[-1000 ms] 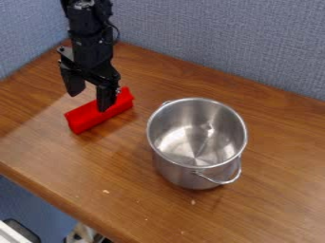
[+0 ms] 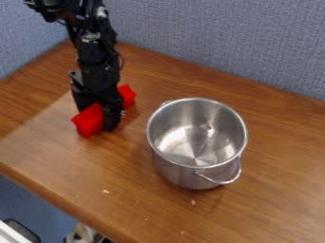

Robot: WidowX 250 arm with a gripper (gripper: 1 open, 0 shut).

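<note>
My black gripper (image 2: 99, 108) is down on a red bar (image 2: 86, 121) on the wooden table, at the left-centre of the camera view, and is shut on it. The bar's middle is hidden behind the gripper, with red showing at both sides. A large steel pot (image 2: 197, 147) with side handles stands to the right of the bar, apart from it, and is empty.
The wooden table (image 2: 273, 199) is clear at the right, back and front. Its front-left edge runs diagonally across the lower left, and a blue-grey wall (image 2: 229, 47) rises behind it.
My gripper has come down onto the red bar and closed on it, now covering more of it. The pot has not moved.
</note>
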